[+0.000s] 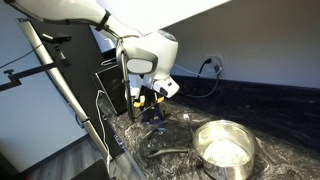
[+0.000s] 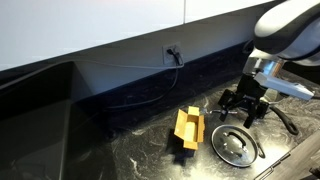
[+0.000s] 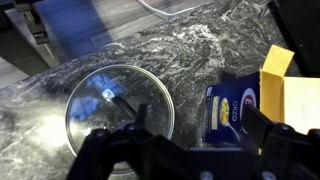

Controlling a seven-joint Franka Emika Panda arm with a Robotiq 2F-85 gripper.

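My gripper stands open in the wrist view, its two dark fingers apart at the bottom. Nothing shows gripped between them. A blue printed box (image 3: 228, 108) with open tan flaps lies beyond the gap and by the right finger; whether it touches is unclear. In exterior view 2 the open box (image 2: 187, 128) stands left of the gripper (image 2: 238, 108). The round glass lid (image 3: 90, 112), with a dark handle, lies flat on the counter at the left of the wrist view. In exterior view 1 the arm covers most of the box.
A shiny metal pot (image 1: 225, 150) stands at the front right in exterior view 1. The dark marbled counter (image 2: 130, 125) is bare left of the box. A plugged-in cord (image 2: 176, 57) hangs from the wall outlet behind.
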